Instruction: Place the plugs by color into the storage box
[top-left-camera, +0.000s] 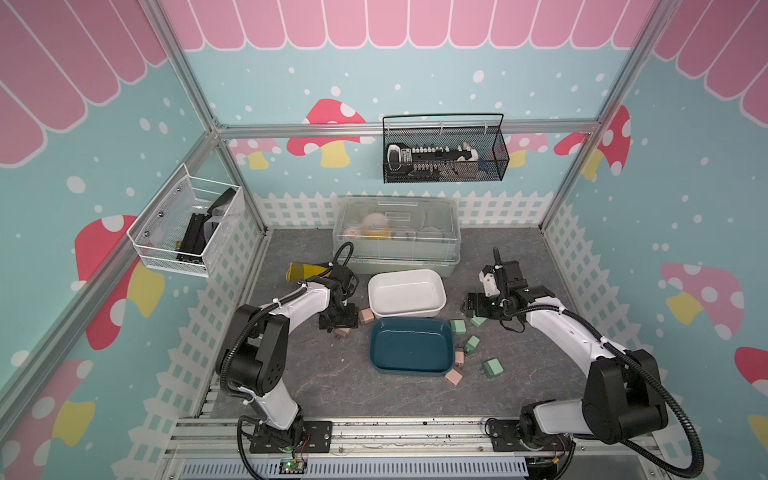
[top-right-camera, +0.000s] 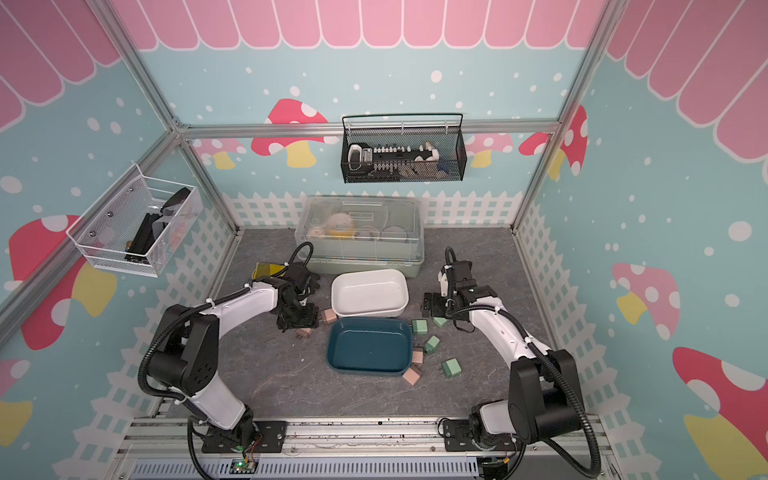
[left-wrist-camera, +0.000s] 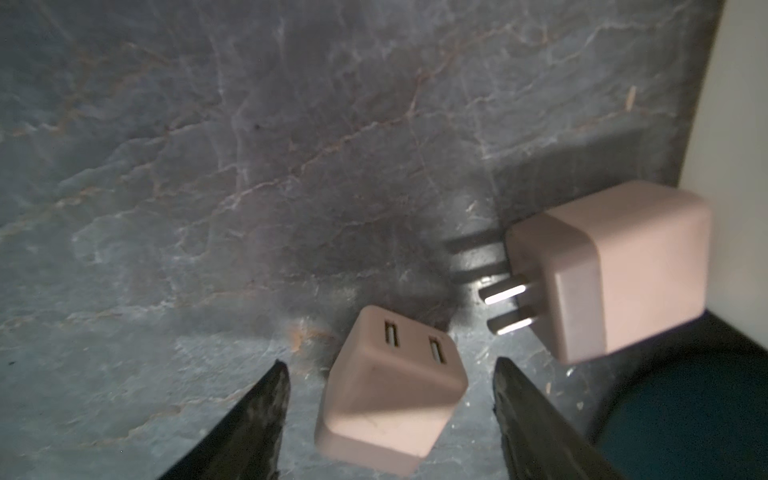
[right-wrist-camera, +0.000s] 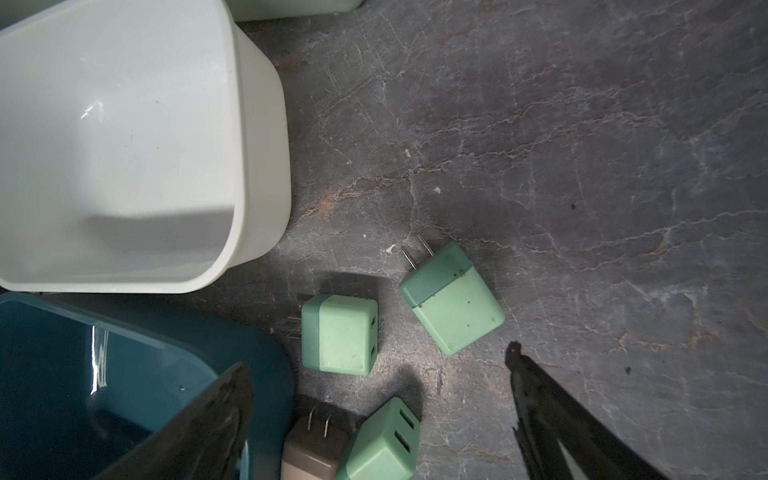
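Observation:
In the left wrist view a pink plug (left-wrist-camera: 392, 388) lies on the table between the spread fingers of my left gripper, not clamped. Another pink plug (left-wrist-camera: 632, 272), prongs facing left, sits to its right against the boxes. My right gripper is open above the table, nothing held. Below it in the right wrist view are three green plugs, one angled (right-wrist-camera: 452, 300), one (right-wrist-camera: 340, 334) beside the blue box, one (right-wrist-camera: 384, 440) touching a pink plug (right-wrist-camera: 313, 448). The white box (top-left-camera: 406, 313) and the dark blue box (top-left-camera: 412, 370) both look empty.
A larger green plug (top-left-camera: 492, 368) and a pink plug (top-left-camera: 453, 377) lie at the front right of the blue box. A lidded clear bin (top-left-camera: 396, 264) stands behind the white box. A yellow item (top-left-camera: 302, 272) lies behind the left arm. The front left table is clear.

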